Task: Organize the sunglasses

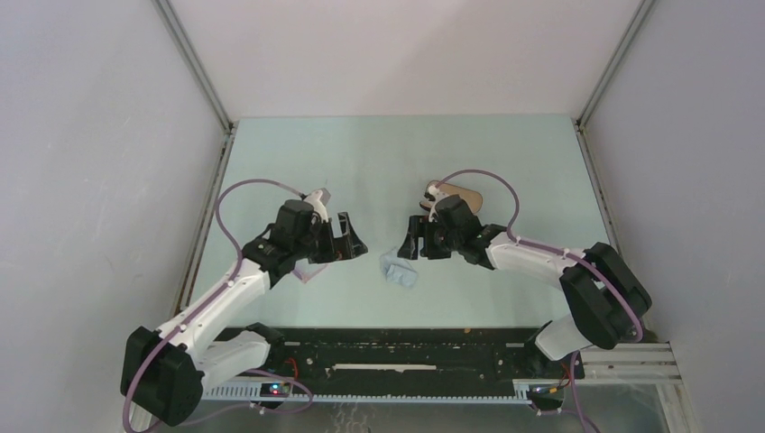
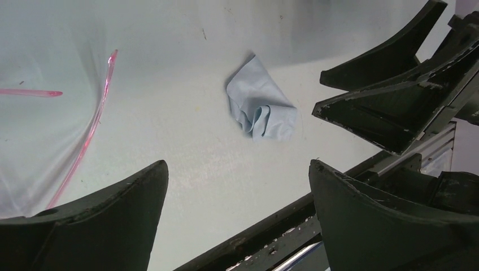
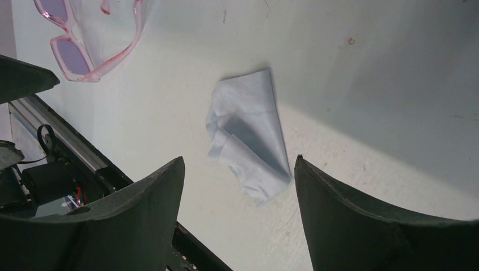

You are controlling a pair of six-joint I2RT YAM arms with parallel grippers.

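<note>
Pink sunglasses lie at the left of the table, mostly under my left arm in the top view; pink temples [image 2: 82,147] show in the left wrist view. A crumpled pale blue cloth [image 1: 399,269] lies at the middle front between my grippers. My left gripper is open over the table left of the cloth, nothing between its fingers. My right gripper is open above the cloth, which rests on the table. A tan case [image 1: 460,194] sits behind my right gripper, partly hidden by it.
The table's far back is clear, as is its right side. A dark rail [image 1: 397,347] runs along the front edge, and walls stand at both sides and the back.
</note>
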